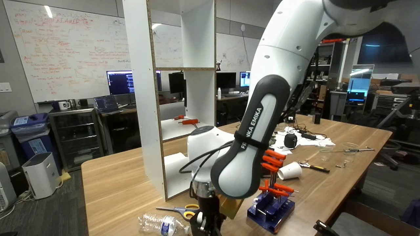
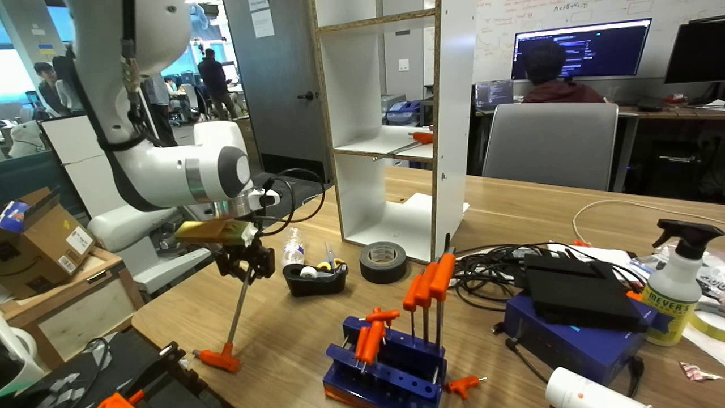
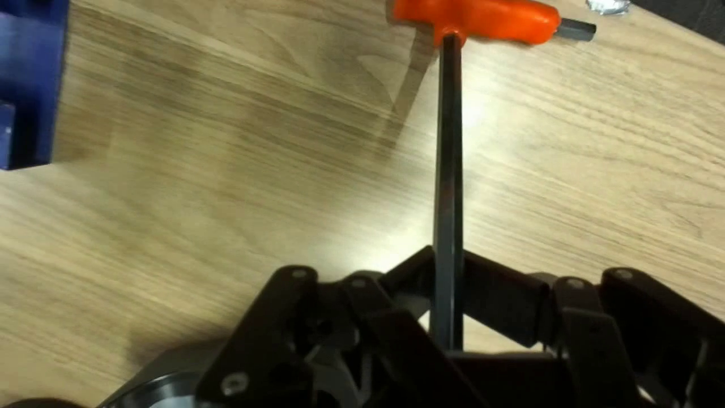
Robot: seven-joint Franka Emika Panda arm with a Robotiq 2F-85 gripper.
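My gripper is shut on the dark metal shaft [image 3: 448, 156] of a T-handle hex key. Its orange handle [image 3: 489, 17] is at the far end of the shaft in the wrist view. In exterior view 2 the shaft slants down from the gripper [image 2: 246, 272], and the handle [image 2: 221, 358] hangs low by the table's near left edge; whether it touches the wood I cannot tell. Left of the gripper in the wrist view is a blue hex-key stand [image 3: 30, 81]. Exterior view 2 shows that stand [image 2: 387, 374] holding several orange-handled keys. The arm covers the held key in exterior view 1.
A white shelf unit [image 2: 455, 102] stands behind, with orange-handled tools [image 1: 190, 122] on a shelf. Near the gripper are a plastic bottle [image 1: 157, 224], scissors [image 1: 179, 209], a black tape dispenser [image 2: 316, 280] and a black tape roll [image 2: 382, 262]. A loose orange key [image 2: 465, 385] lies beside the stand.
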